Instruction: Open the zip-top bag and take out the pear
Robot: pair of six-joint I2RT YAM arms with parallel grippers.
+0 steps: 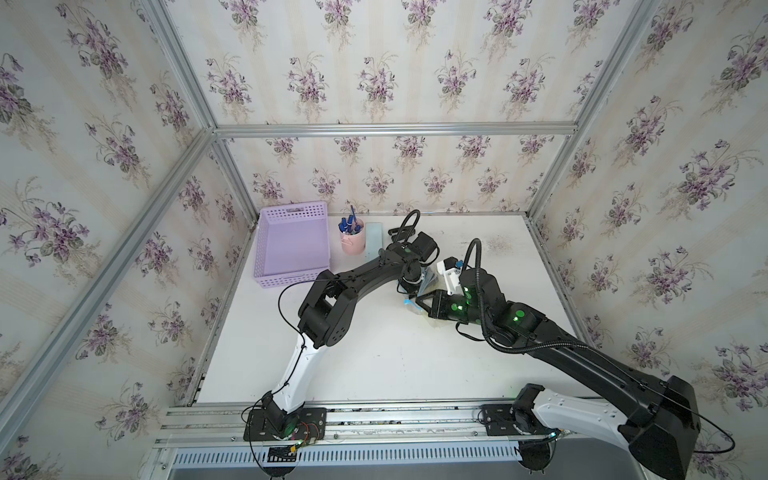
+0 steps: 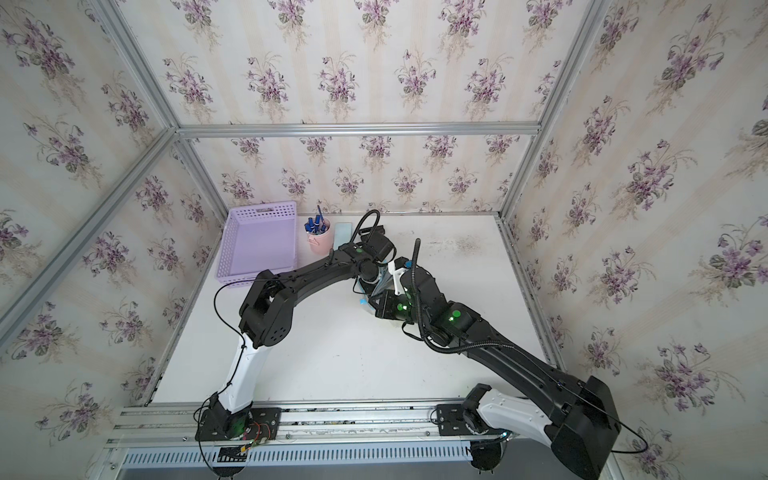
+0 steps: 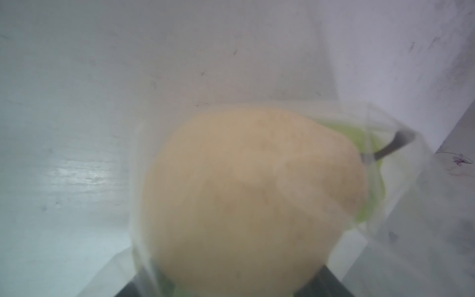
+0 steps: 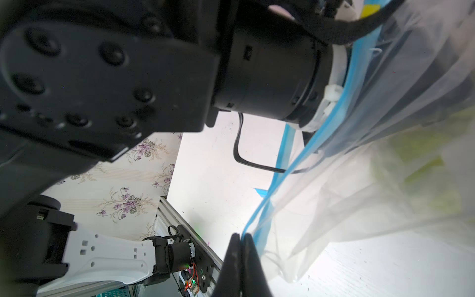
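Observation:
The clear bag with a blue zip edge (image 4: 324, 123) hangs between my arms near the table's centre. In the left wrist view the pale pear (image 3: 247, 193) with a dark stem fills the middle inside translucent plastic, a green shape behind it. Dark tips of my left gripper show at the bottom, either side of the pear; how far they close on it is hidden. My right gripper is shut on the bag's blue edge near its corner. In both top views the arms hide most of the bag.
A lilac basket (image 1: 292, 240) stands at the back left, beside a pink cup (image 1: 353, 240) of blue pens and a pale blue item (image 1: 373, 236). The table's front and right rear are clear. The two arms are very close together.

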